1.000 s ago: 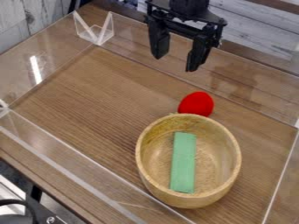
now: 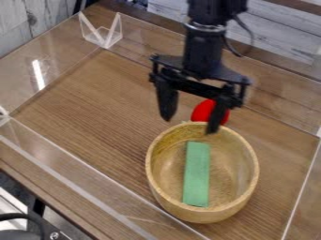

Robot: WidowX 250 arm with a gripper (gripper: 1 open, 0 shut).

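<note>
The black gripper [image 2: 201, 98] hangs over the middle of the table, open, with nothing seen between its fingers. A red round object [image 2: 215, 111] sits just beneath it, partly hidden by the gripper. In front stands a yellowish bowl [image 2: 164, 169] holding a green bar [image 2: 196, 173] that lies lengthwise toward the viewer.
The wooden table [image 2: 82, 122] is clear on the left and at the right edge. A clear, angular plastic item [image 2: 98, 28] stands at the back left. Dark cables lie at the lower left corner.
The gripper has come down and toward the viewer from the back of the table, now covering part of the red object. The bowl and green bar are unchanged.
</note>
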